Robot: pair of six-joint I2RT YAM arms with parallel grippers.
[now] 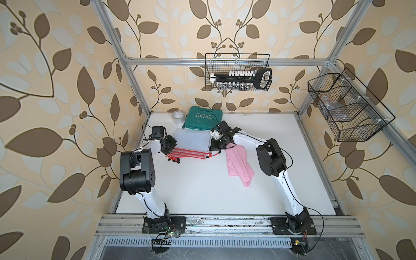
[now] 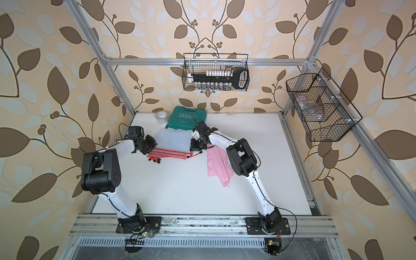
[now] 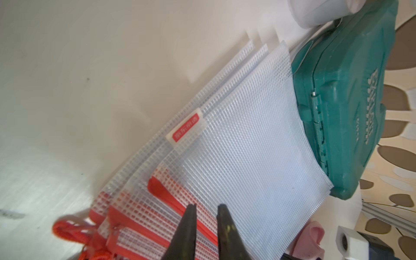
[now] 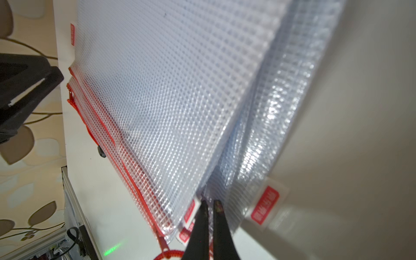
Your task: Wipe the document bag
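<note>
Several mesh document bags lie stacked on the table, whitish and translucent, with red zipper edges toward the front. In the left wrist view, their layers fan out slightly around the top bag. My left gripper is over the bags' red-edged left side, its fingers a little apart with mesh visible behind the gap. At the right side, my right gripper is shut with its tips against the bag edge beside a small red label; whether mesh is pinched there is unclear. A pink cloth lies right of the bags.
A green case stands directly behind the bags, touching or nearly touching the top one. A white tape roll sits to its left. Wire baskets hang on the walls. The table's front and right side are otherwise clear.
</note>
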